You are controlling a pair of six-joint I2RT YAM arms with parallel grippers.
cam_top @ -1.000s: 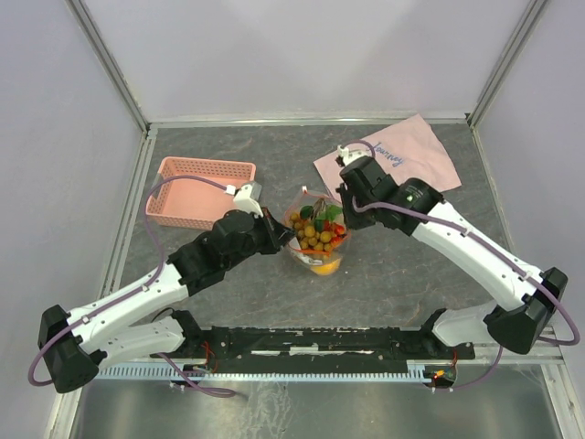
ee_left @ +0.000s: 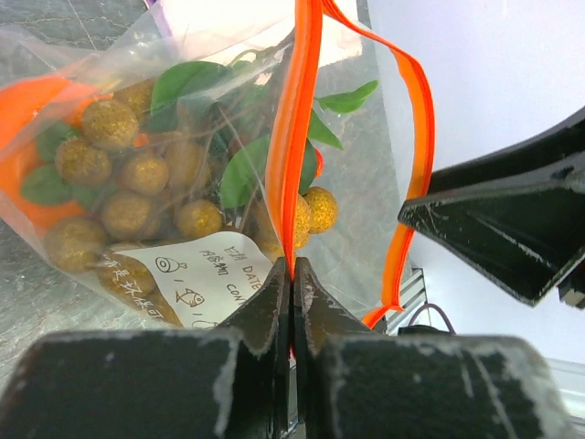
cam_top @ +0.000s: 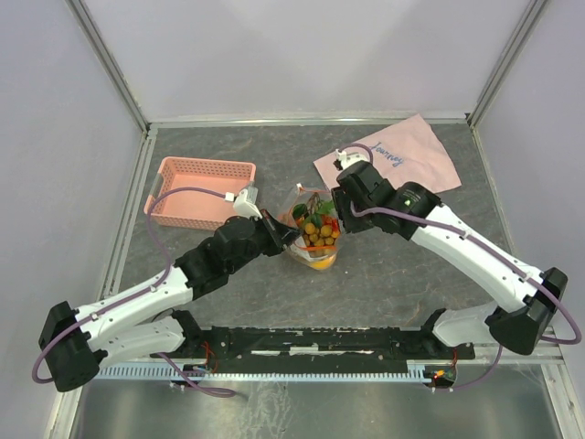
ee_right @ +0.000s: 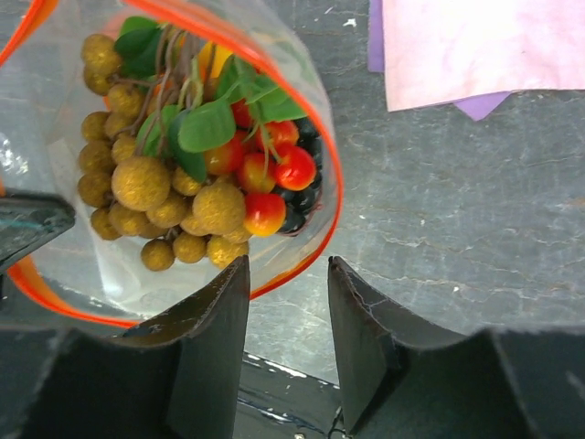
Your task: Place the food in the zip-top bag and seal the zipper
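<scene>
A clear zip top bag (cam_top: 320, 260) with an orange zipper stands on the table, its mouth gaping. Inside it lie several brown-yellow round fruits (ee_right: 142, 183), red cherry tomatoes (ee_right: 296, 167), dark berries and green leaves (ee_right: 207, 126). My left gripper is shut on the orange zipper edge (ee_left: 294, 137) at the bag's left side. My right gripper is open beside the right part of the rim. In the right wrist view the orange rim (ee_right: 336, 183) passes just beyond its left finger; nothing shows held between the fingers.
An empty pink basket (cam_top: 201, 221) stands at the back left. A pink cloth (cam_top: 416, 160) with lettering lies at the back right, a purple layer (ee_right: 482, 105) beneath it. The table right of the bag is clear.
My right gripper has moved slightly left beside the rim. The left gripper keeps its hold on the bag edge, and the bag's mouth has shifted slightly.
</scene>
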